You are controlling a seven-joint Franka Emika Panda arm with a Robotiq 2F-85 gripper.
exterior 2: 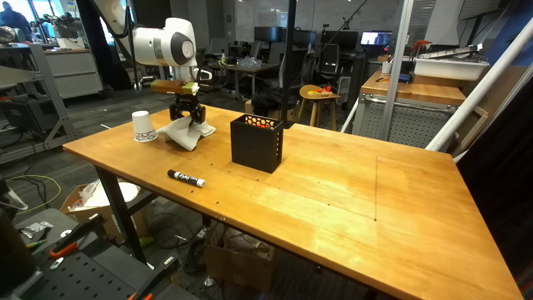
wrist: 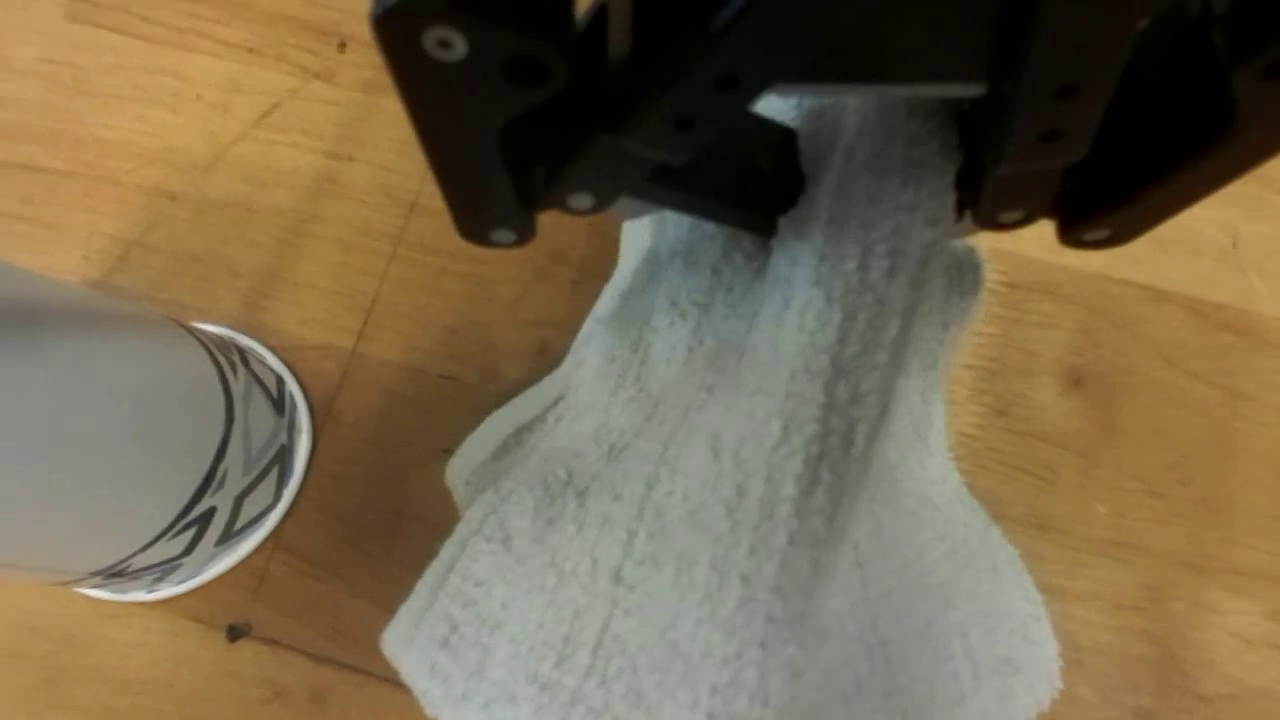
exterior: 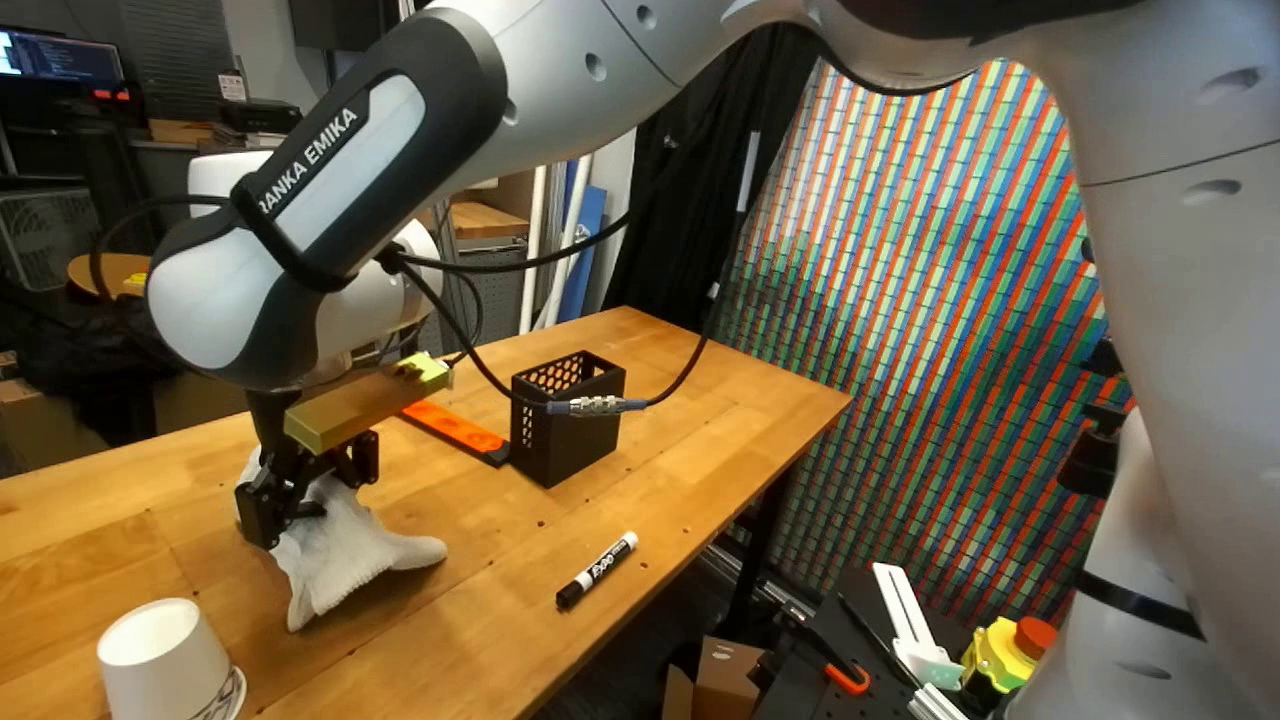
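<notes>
A crumpled white cloth [exterior: 342, 558] hangs from my gripper, pinched and gathered between the fingers, its lower part spreading down at the tabletop. In the wrist view the cloth [wrist: 744, 480] fans out below the fingers, and its upper end goes up between them. Exterior view 2 shows the gripper [exterior 2: 187, 117] just above the table with the cloth [exterior 2: 185, 132] draped under it. The cloth's lowest edge still touches the wood.
An upturned white paper cup [exterior 2: 142, 126] stands close beside the cloth. A black perforated bin [exterior 2: 256, 144], an orange-and-black tool [exterior: 456, 430] and a black marker [exterior: 597, 571] are on the table [exterior 2: 399, 190]. Its right half in exterior view 2 is clear.
</notes>
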